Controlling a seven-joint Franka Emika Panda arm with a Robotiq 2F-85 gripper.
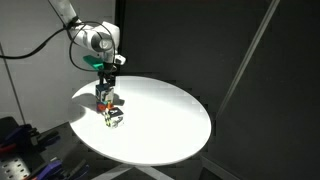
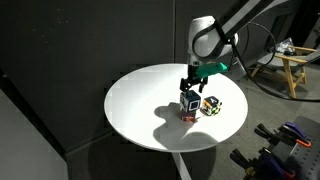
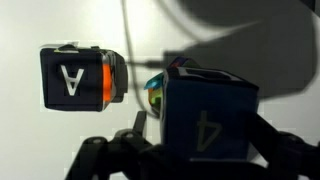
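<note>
A dark block with a pale "4" on its top lies between the fingers of my open gripper in the wrist view. Both exterior views show this as the top block of a small stack, with a reddish block beneath it. From outside, the gripper points down right at the stack's top. Whether the fingers touch the block cannot be told. Separate from the stack sits a second dark block with a white "A" and an orange side.
The stack and loose block stand on a round white table, near its edge on the arm's side. Most of the tabletop is bare. A wooden chair stands on the floor behind.
</note>
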